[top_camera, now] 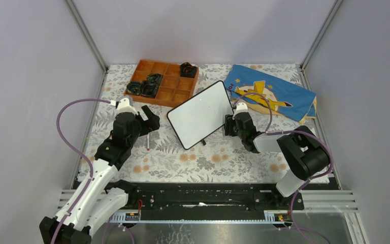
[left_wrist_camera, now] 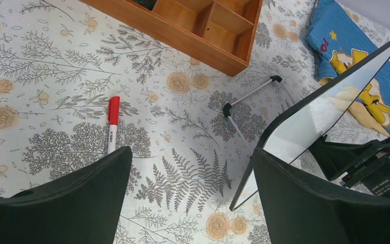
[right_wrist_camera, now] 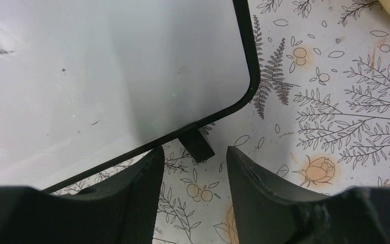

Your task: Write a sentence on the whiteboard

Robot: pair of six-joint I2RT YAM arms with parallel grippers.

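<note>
The whiteboard (top_camera: 200, 114) leans on its stand in mid-table, white and bare but for a few small dark specks. A marker with a red cap (left_wrist_camera: 113, 117) lies on the table in the left wrist view, beyond the left fingers. My left gripper is open, nothing between its fingers, left of the board. At the board's lower right edge is my right gripper. Its fingers stand apart on either side of the black foot (right_wrist_camera: 196, 144) under the board's rim, with gaps showing on both sides. The board's upper left is cut off in the right wrist view.
Behind the board's left side stands an orange compartment tray (top_camera: 170, 84) with dark items in it. A blue cloth with a yellow figure (top_camera: 271, 91) lies at the back right. The front of the table is clear.
</note>
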